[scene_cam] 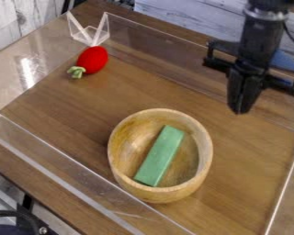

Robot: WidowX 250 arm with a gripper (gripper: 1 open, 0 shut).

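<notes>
My black gripper (245, 87) hangs at the upper right of the camera view, blurred, above the wooden surface and clear of other objects; I cannot make out anything held in it. A green block (160, 156) lies inside a wooden bowl (195, 173) at the lower middle. A red tomato-like object (93, 60) with a green tip rests at the upper left.
A clear wire or plastic piece (88, 29) stands beside the red object. The wooden surface (63, 119) has free room left and right of the bowl, with raised clear edges around it.
</notes>
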